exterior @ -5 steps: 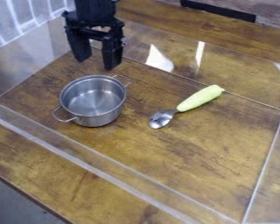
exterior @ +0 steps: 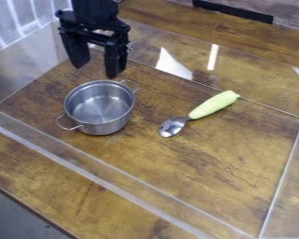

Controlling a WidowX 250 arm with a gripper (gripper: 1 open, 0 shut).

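My gripper (exterior: 94, 58) is a black unit in the upper left of the camera view, hanging above and behind a small steel pot (exterior: 98, 107) with two wire handles. Its two fingers point down and stand apart, with nothing seen between them. To the right of the pot lies a spoon (exterior: 212, 105) with a pale yellow-green handle, its metal bowl toward the lower left.
The wooden table (exterior: 139, 191) is edged by clear plastic panels along the left, front and right. The front and front right of the tabletop are bare. A white slatted object (exterior: 18, 19) shows at the top left corner.
Over the last second my gripper has shifted slightly, a little to the left. The pot and spoon have not moved.
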